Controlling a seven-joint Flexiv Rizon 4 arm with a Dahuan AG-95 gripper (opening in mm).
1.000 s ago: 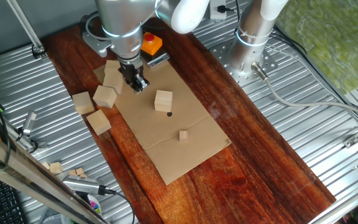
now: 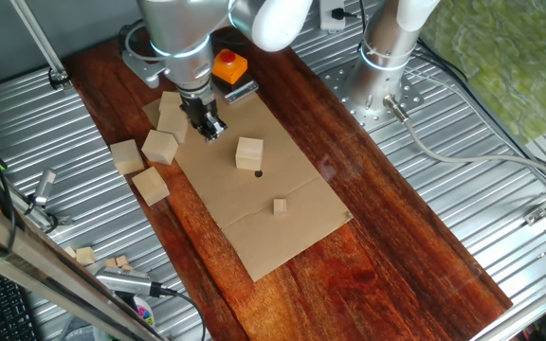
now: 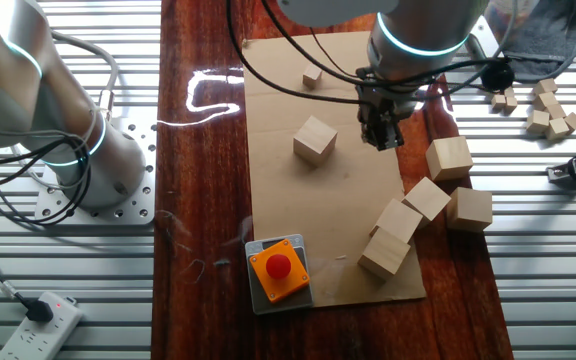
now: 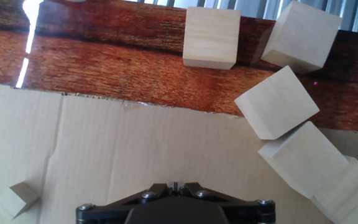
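My gripper (image 2: pixel 214 131) hangs above the cardboard sheet (image 2: pixel 240 232), apart from every block. In the wrist view the fingertips (image 4: pixel 191 186) meet at the bottom centre with nothing visible between them, so the gripper is shut. One large wooden cube (image 3: pixel 315 140) stands alone on the cardboard, and a small cube (image 2: pixel 280 206) lies farther along it. Along the sheet's edge several large cubes are grouped: one cube (image 4: pixel 277 102) touches or nearly touches its neighbour (image 4: pixel 306 158), while two others, a cube (image 4: pixel 211 37) and a tilted-looking cube (image 4: pixel 303 37), rest on the dark wood.
An orange box with a red button (image 3: pixel 279 267) sits at one end of the cardboard. Several small blocks (image 3: pixel 553 110) lie off the board on the metal slats. Black cables cross in front of the arm in exterior view 2. The wood beyond the small cube is clear.
The arm's upper part has shifted slightly left in exterior view 1, while the fingertips stay nearly in place. The blocks have not moved.
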